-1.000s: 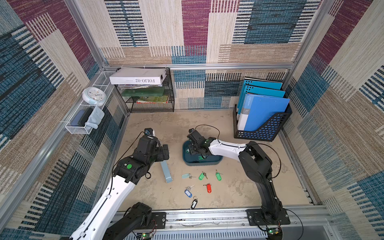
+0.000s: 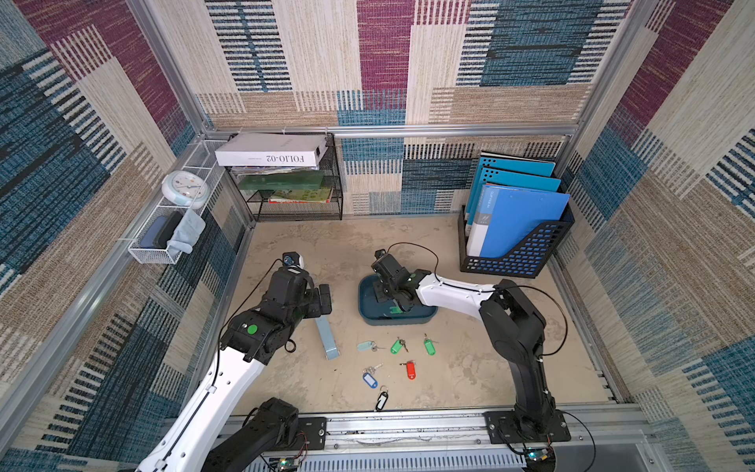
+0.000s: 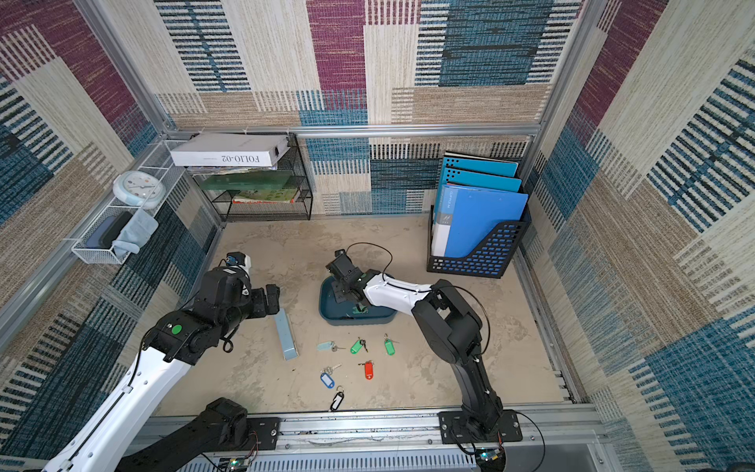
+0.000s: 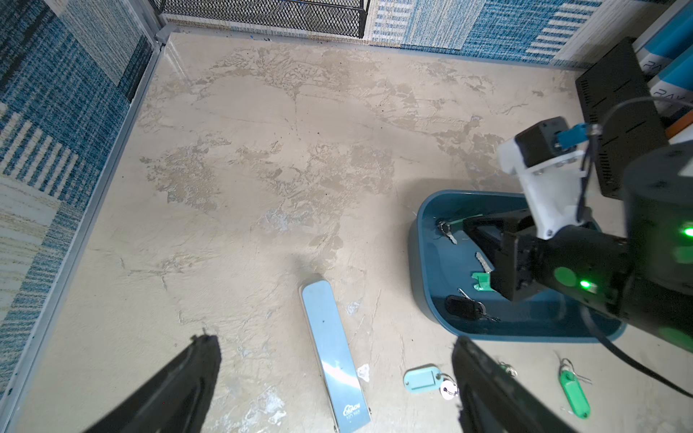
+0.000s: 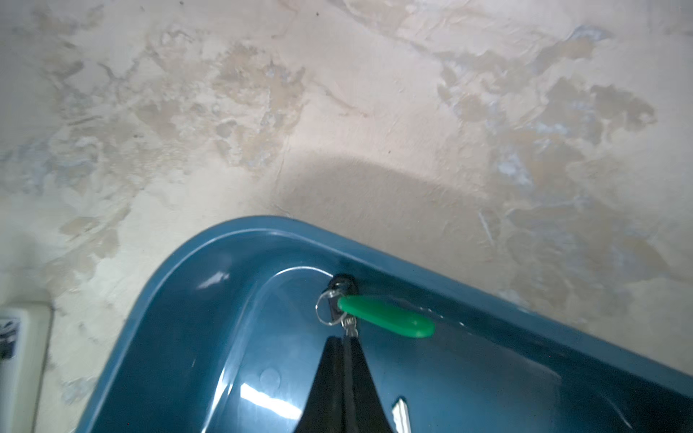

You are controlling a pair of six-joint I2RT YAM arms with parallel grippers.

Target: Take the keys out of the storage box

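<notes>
A dark teal storage box (image 2: pixel 397 320) sits mid-table. Inside, the right wrist view shows a key with a green tag (image 5: pixel 386 317) by the corner; the left wrist view also shows a black fob (image 4: pixel 462 307) and a small green tag (image 4: pixel 482 281). My right gripper is over the box, shut with nothing seen between its fingers, just short of the corner key. My left gripper is open to the box's left, above the table. Outside the box lie key sets with pale blue (image 2: pixel 365 346), green (image 2: pixel 429 346), red (image 2: pixel 410 369), blue (image 2: pixel 369 380) and black (image 2: pixel 382 400) tags.
A long pale blue case (image 4: pixel 332 346) lies left of the box. A black folder holder (image 2: pixel 503 259) stands back right and a wire shelf (image 2: pixel 334 204) back left. The table's back middle is clear.
The right arm has shifted slightly, its wrist moving a little up and rightward in the top left view. My right gripper closed on nothing, missing the key with the green tag by the corner of the storage box. The left arm and the keys outside the box look unchanged.
</notes>
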